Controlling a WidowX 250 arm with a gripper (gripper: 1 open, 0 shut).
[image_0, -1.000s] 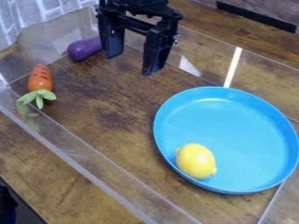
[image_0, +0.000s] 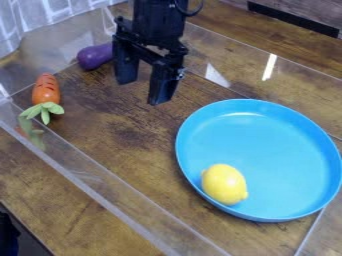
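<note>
The black gripper (image_0: 144, 76) hangs open over the wooden table at the upper middle, nothing visible between its fingers. A carrot with green leaves (image_0: 46, 92) lies at the left, apart from the gripper. A purple eggplant (image_0: 96, 54) lies behind the gripper to the left. A yellow lemon-like object (image_0: 225, 183) rests inside a blue plate (image_0: 267, 150) at the right.
Bare wooden table (image_0: 107, 170) fills the middle and front left. The upper right is also clear. A clear edge strip runs along the left and front.
The gripper has shifted a little left and toward the front, and its fingers now appear lower in the picture. The objects have not moved.
</note>
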